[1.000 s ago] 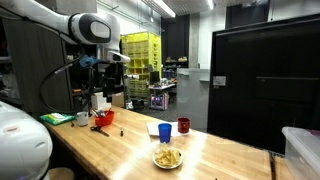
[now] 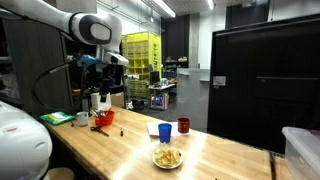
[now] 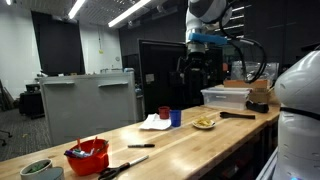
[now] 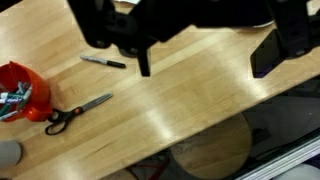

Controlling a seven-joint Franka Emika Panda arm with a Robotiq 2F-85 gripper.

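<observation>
My gripper is open in the wrist view, its two dark fingers wide apart with only bare wooden table below and between them. It hangs high over the table. On the table a white plate point(image 2: 158, 162) holds yellowish food, with a blue cup point(image 2: 165, 131) and a red cup point(image 2: 183, 125) behind it. A red bowl point(image 3: 87, 162) contains several small items. Beside it lie black-handled scissors point(image 4: 70, 117), and a thin dark marker-like object point(image 4: 103, 62) rests a little apart.
A white cloth point(image 3: 155, 122) lies close to the cups. Near the red bowl stands a greyish cup point(image 4: 8, 154). One clear bin point(image 3: 227, 97) sits at the far end. Below the table edge is a round wooden stool point(image 4: 212, 148). Mid-table is mostly free.
The arm's wrist has tilted slightly in exterior view 1. Objects on the table stay where they were.
</observation>
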